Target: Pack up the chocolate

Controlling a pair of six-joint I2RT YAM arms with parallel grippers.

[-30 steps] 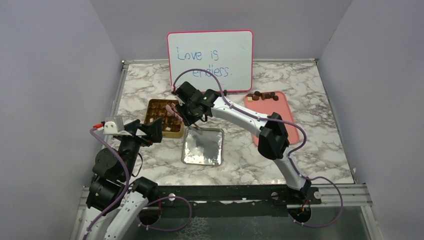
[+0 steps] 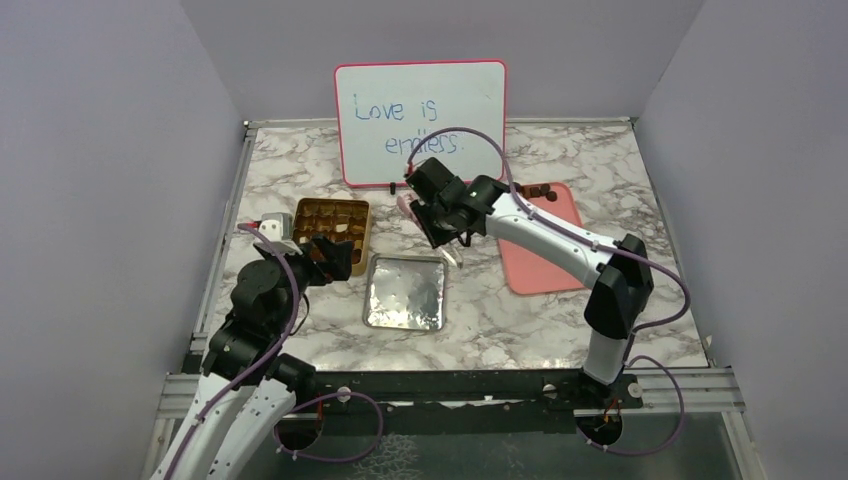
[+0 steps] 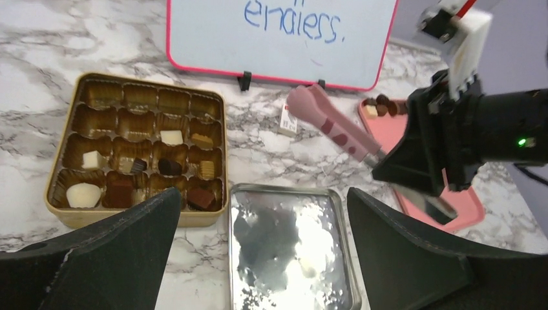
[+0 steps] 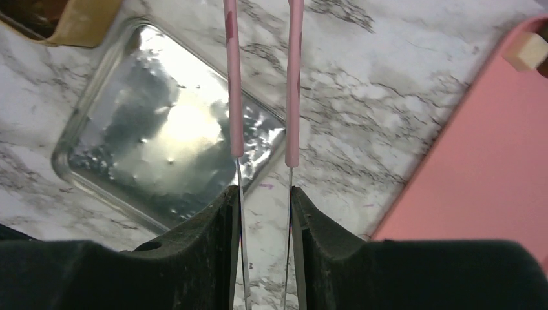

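Pink-tipped tongs [image 4: 292, 97] are clasped in my right gripper, their two tips apart with nothing between them. In the top view the right gripper [image 2: 432, 222] is above the table, between the box and the pink tray. A gold chocolate box [image 3: 64, 145] at left has chocolates in several compartments, among them a round white one [image 3: 83, 195] and a dark one [image 3: 170, 167]; others are empty. More chocolates [image 3: 381, 104] lie at the far end of the pink tray [image 2: 545, 260]. My left gripper is open and empty, near the box's front right corner.
A silver tray [image 2: 405, 318] lies empty in the middle front. Behind stands a whiteboard [image 2: 420, 85] on dark feet, with a small white box [image 3: 288, 121] in front of it. Bare marble [image 2: 480, 335] is free at the front right.
My right gripper has moved right with the tongs, from beside the gold box towards the pink tray. The left gripper has shifted slightly right, closer to the silver tray.
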